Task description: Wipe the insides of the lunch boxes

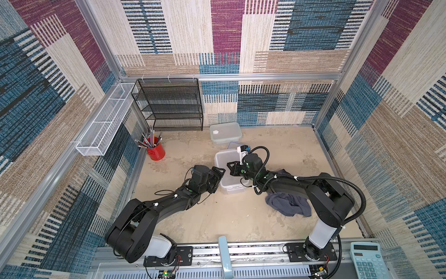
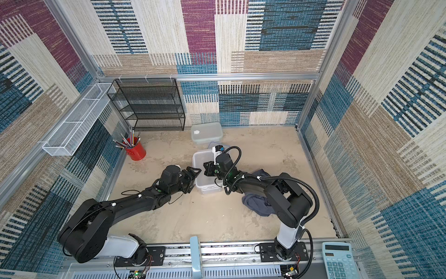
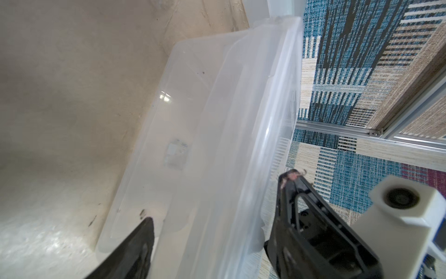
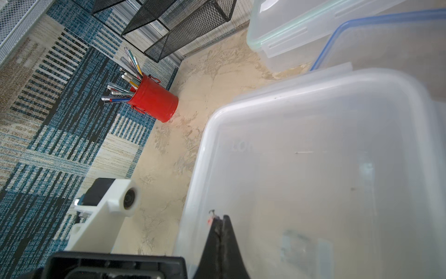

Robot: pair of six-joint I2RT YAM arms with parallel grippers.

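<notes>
A clear plastic lunch box [image 1: 224, 158] stands mid-table, its near-empty inside filling much of the right wrist view [image 4: 302, 176]. My left gripper [image 1: 219, 173] is open at the box's left side; in the left wrist view the box wall [image 3: 232, 153] runs between the fingers. My right gripper is shut over the box's inside, nothing seen between its fingers. A dark grey cloth [image 1: 285, 204] lies crumpled under and beside the right arm.
A lidded box [image 1: 225, 131] stands at the back, with a blue-rimmed piece [image 4: 371, 41] before it. A red pen cup [image 1: 155, 151] and black mesh rack [image 1: 167, 104] are at back left. Front left table is clear.
</notes>
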